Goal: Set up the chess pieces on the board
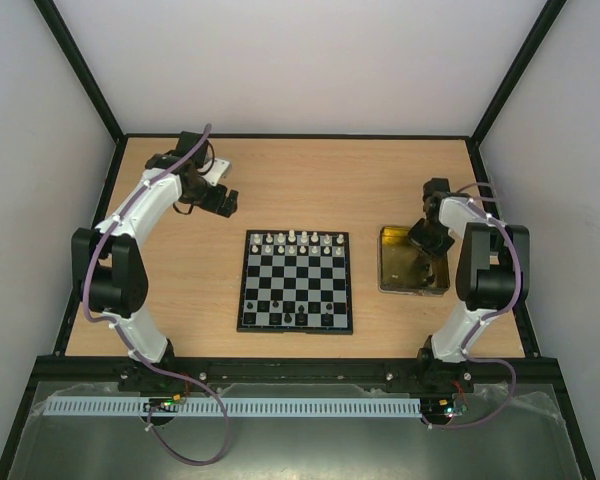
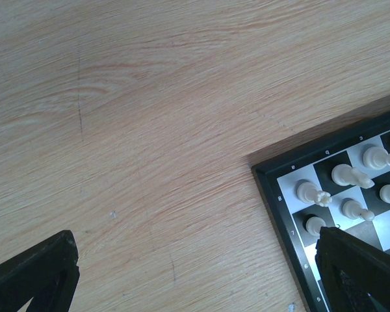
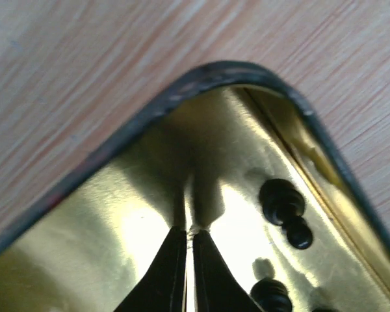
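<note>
My right gripper is shut, with nothing between its fingers, over the brass-coloured tray (image 3: 117, 146). A black chess piece (image 3: 285, 211) lies in that tray to the right of the fingertips, clear of them. Lower down sits another black piece (image 3: 271, 296), also outside the fingers. In the top view the chessboard (image 1: 295, 280) carries rows of white pieces (image 1: 291, 237) on its far side and several black pieces (image 1: 301, 317) along its near side. My left gripper stands open and empty, left of the board's far corner.
The tray's raised rim (image 1: 381, 262) surrounds the right gripper's work area, and a tray corner is close ahead of the fingers. Bare wooden table (image 1: 325, 185) stretches behind the board. Between board and tray is a free strip.
</note>
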